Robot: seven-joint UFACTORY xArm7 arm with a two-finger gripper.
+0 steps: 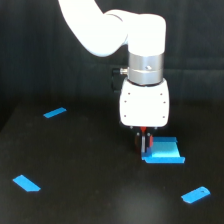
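Note:
My white arm comes down from the top, its gripper [144, 142] low over a blue open box [168, 156] on the dark table. Something red [149, 141] shows between and behind the dark fingers, mostly hidden by the gripper. Whether the fingers are shut on it is hard to tell.
Short blue tape strips lie on the table at the back left [55, 112], front left [26, 184] and front right [196, 195]. The rest of the table is clear, with a black backdrop behind.

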